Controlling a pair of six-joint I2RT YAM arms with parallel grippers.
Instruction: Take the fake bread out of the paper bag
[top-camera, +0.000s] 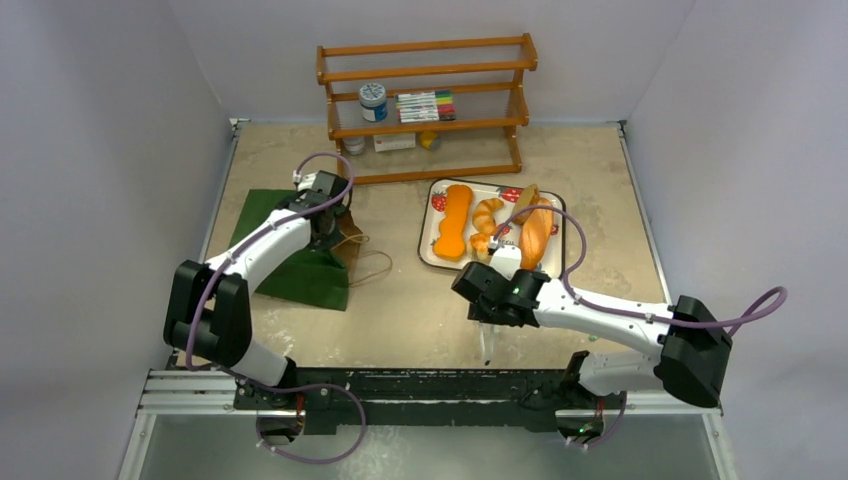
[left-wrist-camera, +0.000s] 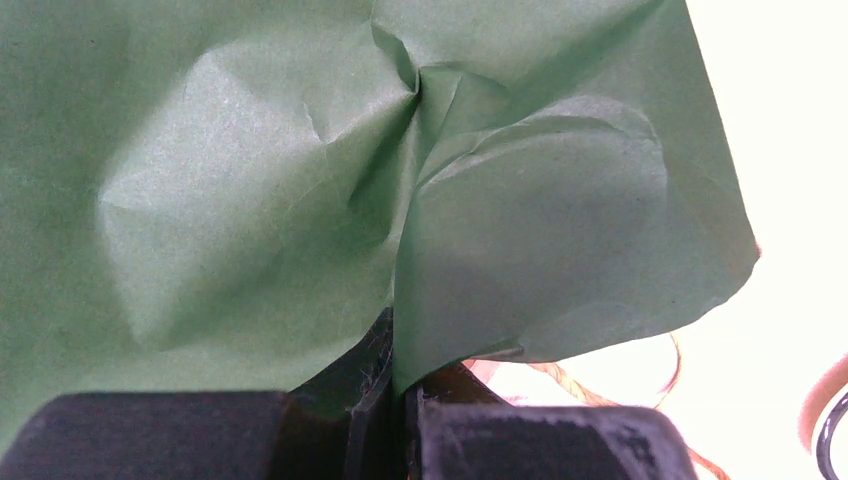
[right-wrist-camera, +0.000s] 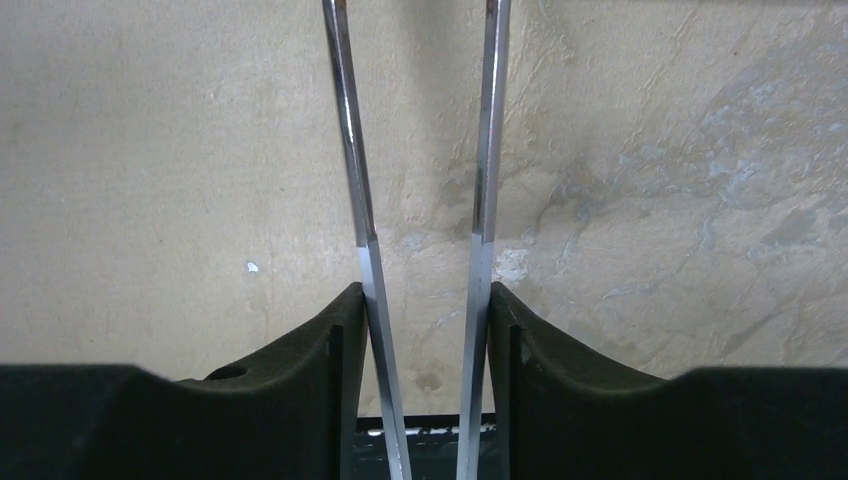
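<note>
The green paper bag (top-camera: 305, 285) lies on its side at the left of the table, its brown open mouth toward the right. My left gripper is shut on the creased paper (left-wrist-camera: 250, 210) near that mouth. The bag's inside is hidden. Metal tongs (right-wrist-camera: 485, 170) sit between the fingers of my right gripper, one leg against each finger, the legs a gap apart with no bread between them. In the top view, the tongs (top-camera: 487, 343) hang over the front middle of the table. Several fake breads, including croissants (top-camera: 485, 218) and a long loaf (top-camera: 536, 235), lie on the tray (top-camera: 428, 256).
A wooden rack (top-camera: 425, 178) with a jar (top-camera: 373, 101) and markers (top-camera: 425, 106) stands at the back. The bag's string handles (top-camera: 375, 272) extend to the right on the table. Bare table lies between bag and tray.
</note>
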